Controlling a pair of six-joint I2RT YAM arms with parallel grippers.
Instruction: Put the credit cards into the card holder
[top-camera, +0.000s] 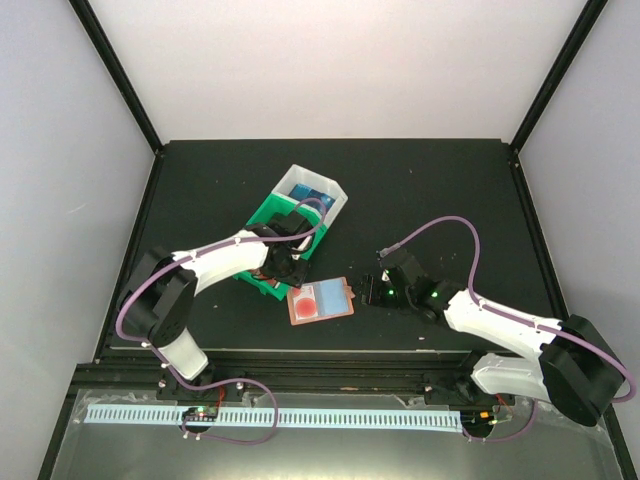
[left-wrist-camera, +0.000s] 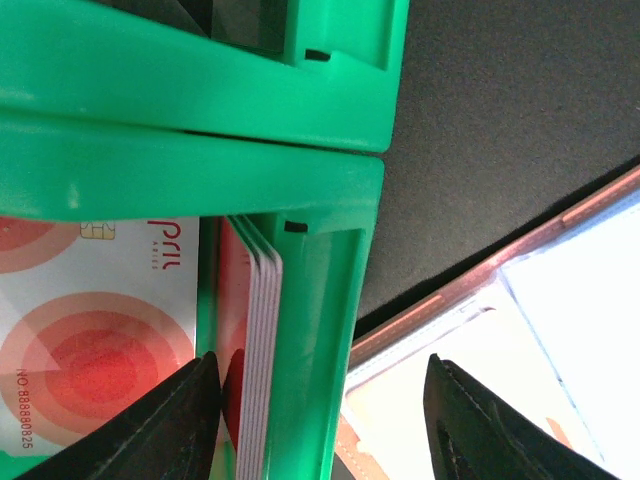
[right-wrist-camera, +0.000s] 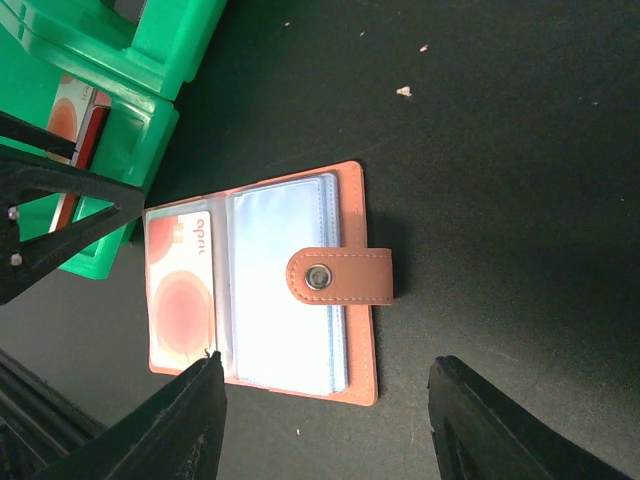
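Note:
The card holder (right-wrist-camera: 360, 340), tan with clear sleeves and a snap strap, lies unfolded on the table. A white and red card (right-wrist-camera: 181, 290) shows in its left side. Beside it is the green box (left-wrist-camera: 315, 400), where a stack of cards (left-wrist-camera: 262, 330) stands on edge along the wall and another card (left-wrist-camera: 95, 340) lies flatter. My left gripper is over this box with its fingers apart; one finger comes up beside the standing stack, the other is over the holder side. To the holder's right, my right gripper is open with nothing between its fingers.
A white box (top-camera: 338, 200) with blue cards (top-camera: 308, 195) adjoins the green one at the back. Black table (top-camera: 450, 200) lies bare behind and right of the holder.

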